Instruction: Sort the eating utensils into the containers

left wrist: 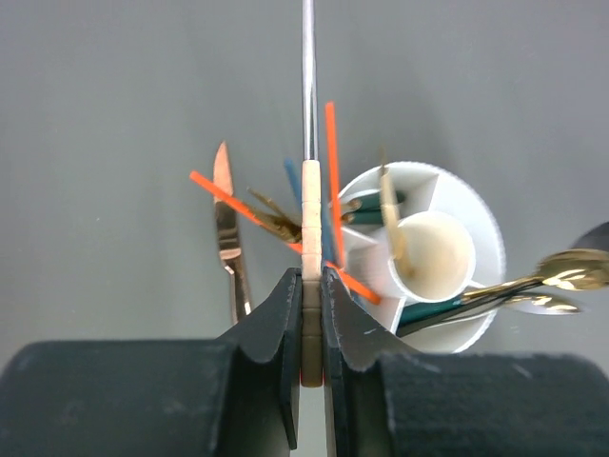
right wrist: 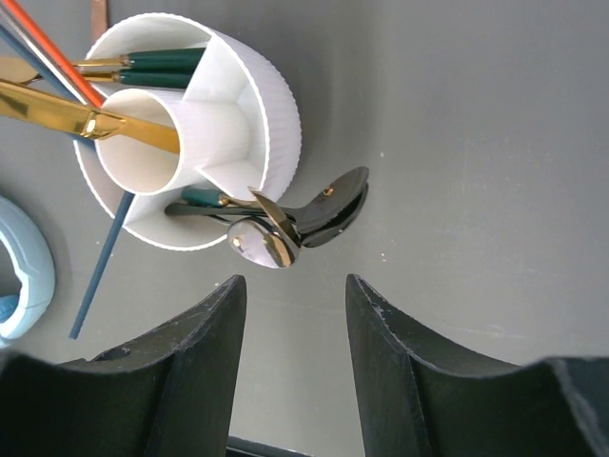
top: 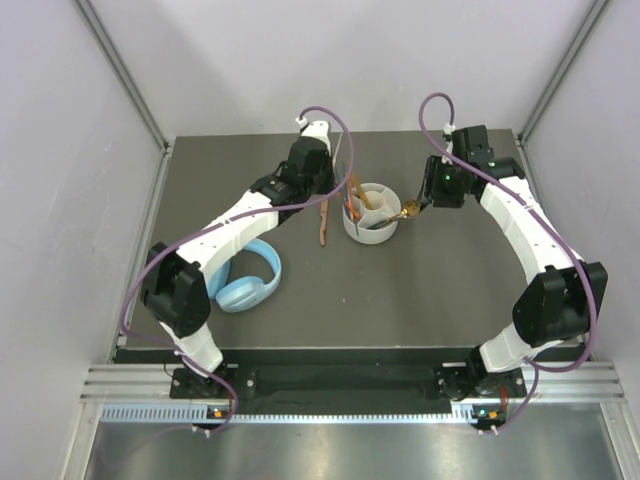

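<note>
My left gripper is shut on a long chopstick (left wrist: 311,190) with a pale handle, raised beside the white divided container (top: 384,231). The container (right wrist: 276,124) holds green-handled cutlery, gold and silver spoons (left wrist: 576,269), orange (left wrist: 333,143) and blue sticks (right wrist: 103,262), leaning in several directions. A knife (left wrist: 228,238) lies on the table left of the container. My right gripper is open just right of the container, nothing between its fingers.
Blue headphones (top: 247,293) lie at the front left of the table. The table (top: 420,300) is clear at front centre and right.
</note>
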